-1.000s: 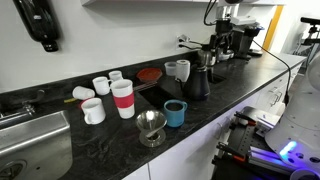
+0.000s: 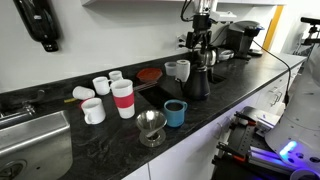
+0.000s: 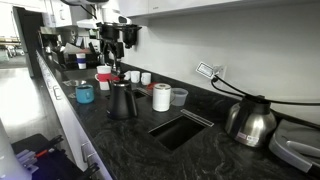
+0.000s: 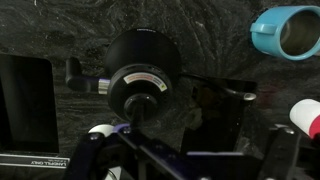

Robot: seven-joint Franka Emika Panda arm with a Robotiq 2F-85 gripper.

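Note:
My gripper (image 2: 195,42) hangs in the air above a tall black appliance (image 2: 196,86) with a narrower top. In exterior view 2 the same appliance (image 3: 122,100) stands on the counter below the arm. From above, the wrist view shows its round black top with a label ring and a side knob or handle (image 4: 83,80). The fingers stand apart, and nothing shows between the fingers. A teal mug (image 2: 175,112) sits near the counter's front edge; it appears at the upper right of the wrist view too.
A metal bowl-shaped cup (image 2: 151,124), a red-and-white cup (image 2: 123,98) and several white mugs stand toward the sink (image 2: 35,140). A paper roll (image 3: 162,97) and a steel kettle (image 3: 248,119) are along the back. Dark counter (image 3: 155,150) lies in front.
In exterior view 1 the arm has moved left, bringing my gripper from the right to over the black appliance. The counter objects look unmoved.

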